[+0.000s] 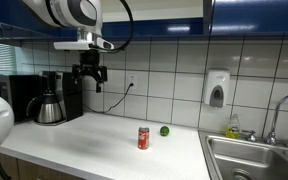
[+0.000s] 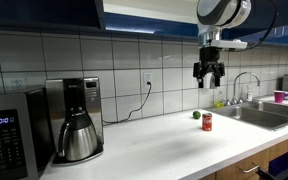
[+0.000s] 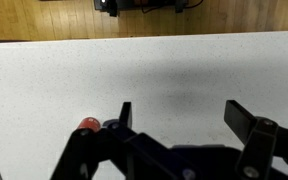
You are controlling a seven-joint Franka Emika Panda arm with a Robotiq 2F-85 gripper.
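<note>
High above the white counter (image 1: pixel 89 140) hangs my gripper (image 1: pixel 88 82), open and with nothing between its fingers. In the wrist view its two fingers stand wide apart over bare counter. A red can (image 1: pixel 143 138) stands upright on the counter, to the right of the gripper in the first exterior view. Behind it and a little to the right sits a small round green object (image 1: pixel 165 130) near the tiled wall. From above, the top of the can (image 3: pixel 89 125) shows at the lower left, beside a finger.
A coffee maker with a steel carafe (image 2: pixel 78 136) stands beside a microwave (image 2: pixel 17 137). At the counter's other end is a sink (image 1: pixel 246 158), with a soap bottle (image 1: pixel 233 127) behind it. Blue cabinets (image 1: pixel 174 27) hang above. The middle of the counter is clear.
</note>
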